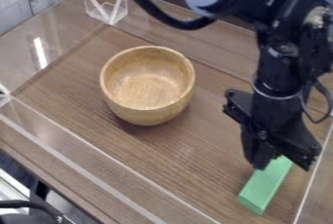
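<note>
My black gripper (267, 155) reaches down from the upper right to just above a green rectangular block (266, 187) at the lower right, partly over its upper end. Its fingertips look close together, and I see nothing held between them. A round wooden bowl (147, 80) sits left of the arm on the wooden table (117, 165).
A small clear wire-like holder (107, 4) is at the back left. Dark parts (23, 208) show at the lower left corner. The table around the bowl and left of the block is clear.
</note>
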